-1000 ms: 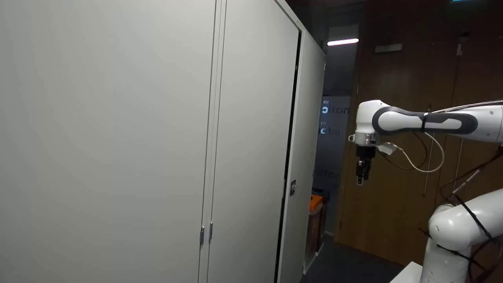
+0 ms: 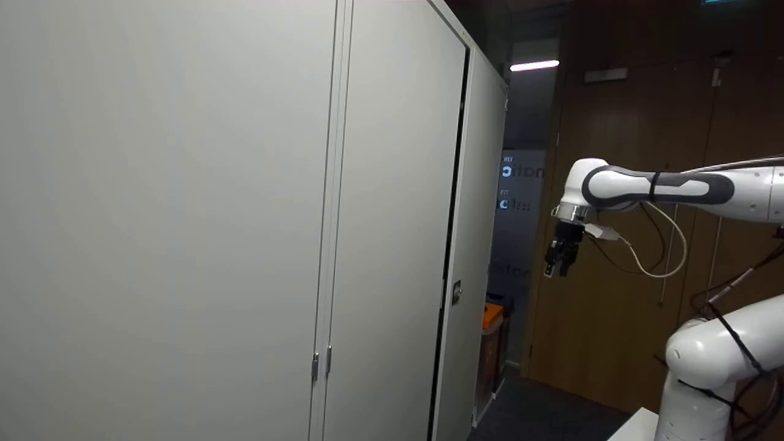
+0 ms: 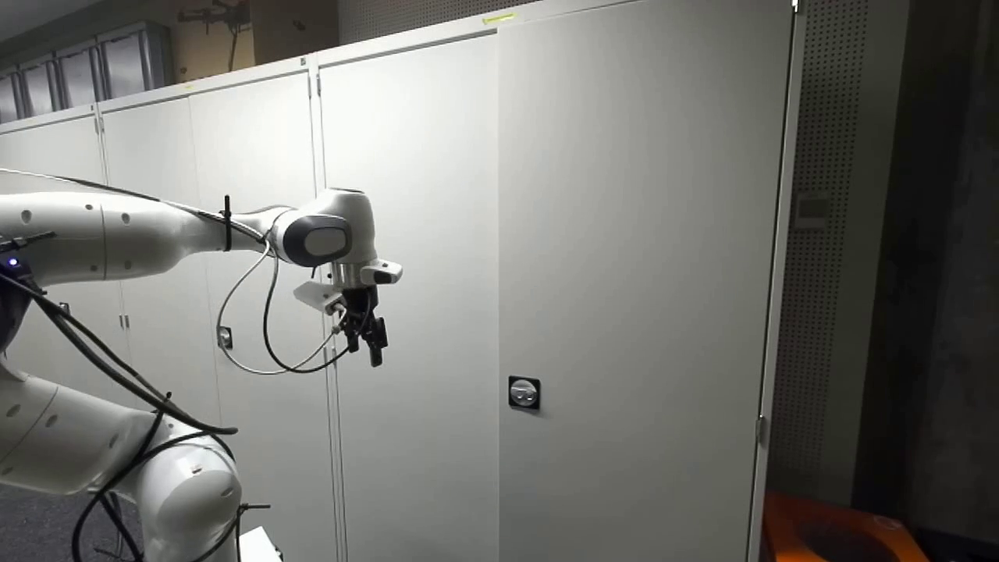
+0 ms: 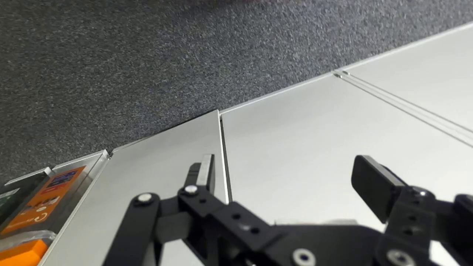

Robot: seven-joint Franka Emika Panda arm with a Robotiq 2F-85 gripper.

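In the wrist view my gripper is open, its two fingers wide apart with nothing between them. Behind it, grey-white cabinet doors (image 4: 283, 133) and the floor fill that view. In exterior view 2 the gripper (image 3: 363, 354) points downward in front of the cabinet (image 3: 412, 140). A round silver lock handle in a black plate (image 3: 524, 393) is on the right-hand door, to the right of the gripper and a little lower. From exterior view 1, the gripper (image 2: 556, 271) hangs apart from the door with the handle (image 2: 456, 293), and a narrow dark gap runs along that door's edge.
An orange-topped bin (image 2: 492, 316) stands beyond the cabinet's end; an orange object (image 3: 833, 529) shows at the lower right. Dark carpet (image 4: 133, 66) lies along the cabinet foot. Cables (image 2: 672, 272) loop below the forearm. Space around the gripper is free.
My wrist has tilted and turned, so the gripper now slants toward the cabinet rather than hanging straight down. It sits slightly higher. The cabinet doors look the same.
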